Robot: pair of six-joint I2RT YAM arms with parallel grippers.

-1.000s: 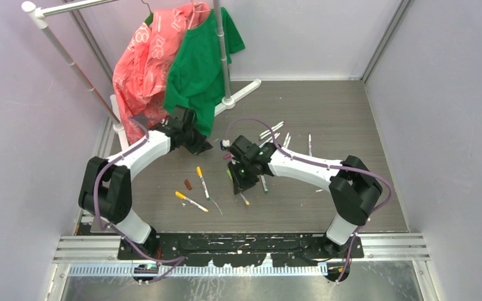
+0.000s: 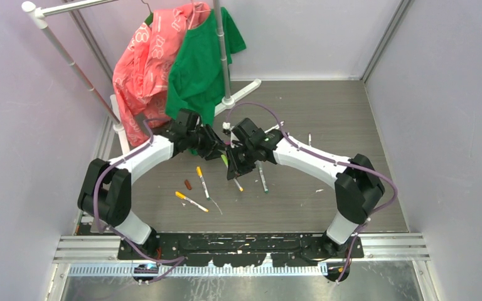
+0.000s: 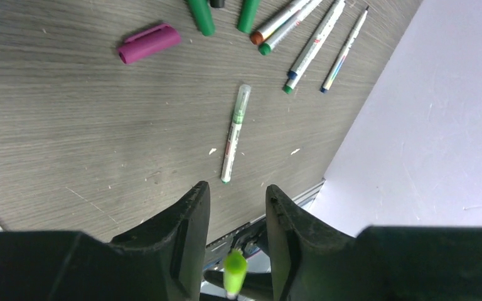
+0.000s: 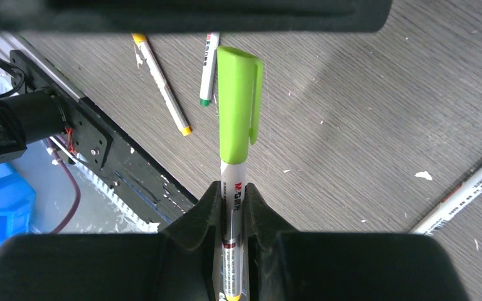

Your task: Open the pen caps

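My right gripper is shut on a white pen with a light green cap, held upright in the right wrist view. My left gripper stands open just beside that green cap, which shows low between its fingers in the left wrist view. On the desk lie yellow-capped pens, a pen with a clear cap, a loose magenta cap and green caps.
Several more pens lie at the back right. A clothes rack with a pink shirt and green shirt stands at the back left. Walls enclose the desk.
My left gripper has moved right toward the pen. My right gripper, with the pen, has moved up and left, so the two grippers now meet.
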